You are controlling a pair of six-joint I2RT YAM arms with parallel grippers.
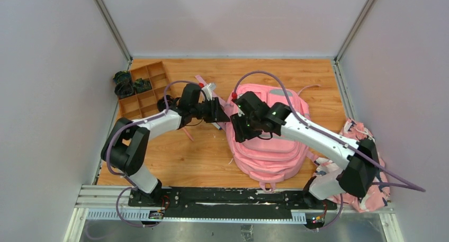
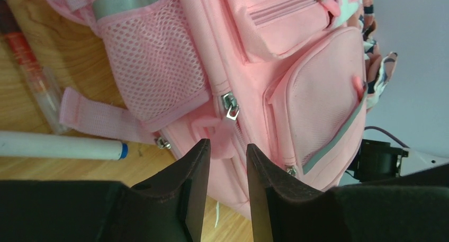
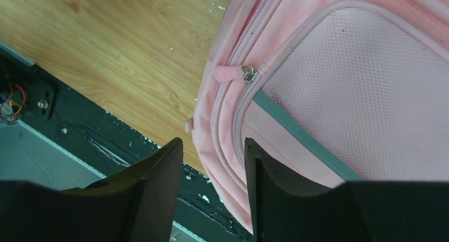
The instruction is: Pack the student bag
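A pink backpack (image 1: 275, 160) lies flat on the wooden table, its front pockets facing up. My left gripper (image 1: 226, 119) is at the bag's left edge; in the left wrist view a metal zipper slider (image 2: 230, 104) with a pink pull shows just beyond its parted fingers (image 2: 197, 170). Above the bag's upper left part hangs my right gripper (image 1: 241, 139), its fingers (image 3: 168, 162) spread with nothing between them. A pink zipper pull (image 3: 229, 73) lies beyond them in the right wrist view. Both grippers stand part open. Whether the left one touches the fabric I cannot tell.
A wooden compartment tray (image 1: 157, 82) with dark items stands at the back left. A white marker (image 2: 63, 146) and a clear-ended red pen (image 2: 32, 67) lie left of the bag. Patterned cloth (image 1: 365, 133) is heaped at the right. Front-left table is clear.
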